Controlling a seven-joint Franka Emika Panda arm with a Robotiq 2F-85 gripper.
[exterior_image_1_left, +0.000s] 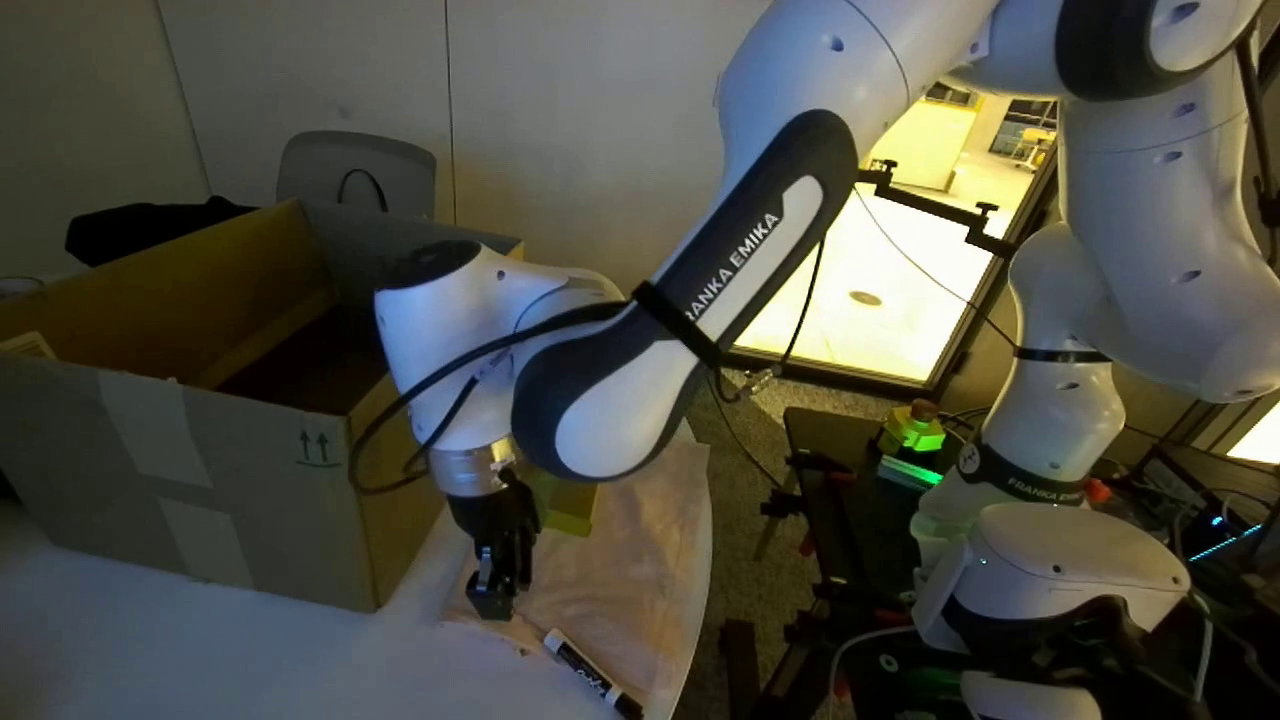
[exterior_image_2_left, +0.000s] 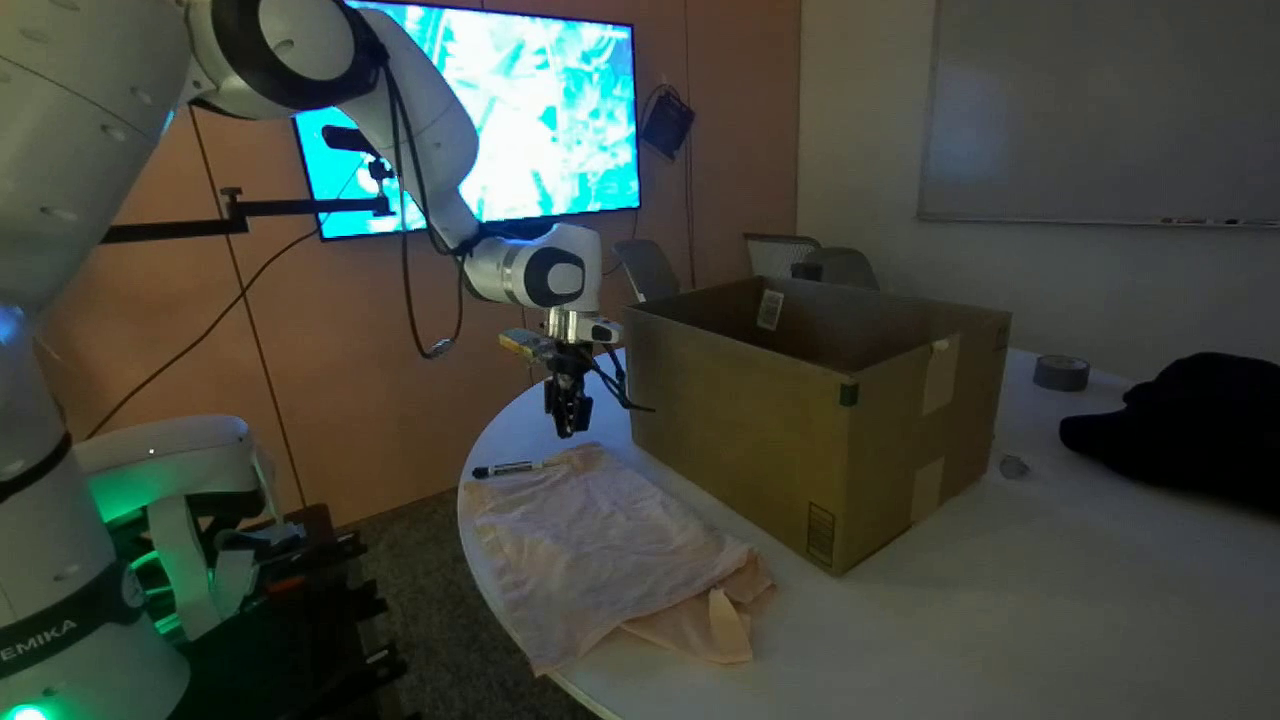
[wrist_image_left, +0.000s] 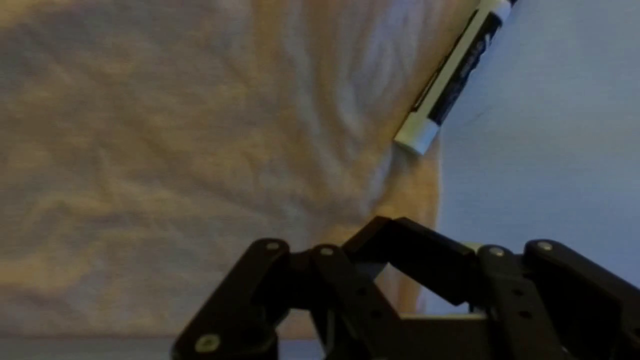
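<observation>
A white marker with a dark label (exterior_image_1_left: 582, 667) (exterior_image_2_left: 509, 469) (wrist_image_left: 460, 73) lies along the edge of a pale peach cloth (exterior_image_1_left: 642, 528) (exterior_image_2_left: 606, 564) (wrist_image_left: 180, 144). The cloth is spread, slightly wrinkled, near the rounded table edge. Above the table by the marker's end hangs my gripper (exterior_image_1_left: 492, 600) (exterior_image_2_left: 567, 422), pointing down. Its fingertips meet in the wrist view, and nothing shows between them. In that view the marker is ahead of the fingertips and apart from them.
An open cardboard box (exterior_image_1_left: 276, 498) (exterior_image_2_left: 738, 426) stands on the white table (exterior_image_2_left: 960, 624) beside the arm. A tape roll (exterior_image_2_left: 1062, 372) and a dark garment (exterior_image_2_left: 1188, 426) lie beyond it. Bare tabletop surrounds the box's near side.
</observation>
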